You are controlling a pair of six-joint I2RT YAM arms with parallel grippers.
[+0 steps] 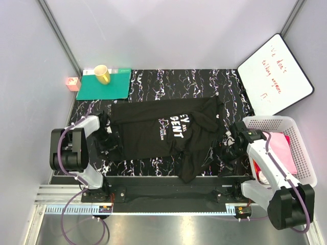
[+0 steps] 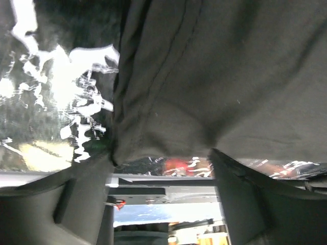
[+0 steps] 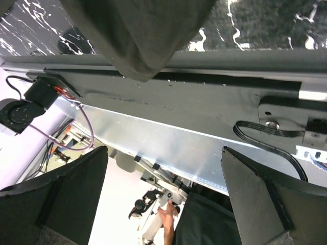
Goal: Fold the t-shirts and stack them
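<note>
A black T-shirt with white lettering [image 1: 148,132] lies spread on the marble table, a sleeve hanging toward the front edge at its right. My left gripper is part open over the shirt's front left corner [image 2: 127,143], its fingertips near the hem. My right gripper stands open above the table's front edge beside the dangling sleeve [image 3: 143,46], with no cloth between its fingers.
A white basket [image 1: 301,153] with pink and red cloth sits at the right, below a whiteboard [image 1: 273,71]. A green mat [image 1: 107,89], yellow mug [image 1: 102,76] and pink block [image 1: 72,84] stand at the back left.
</note>
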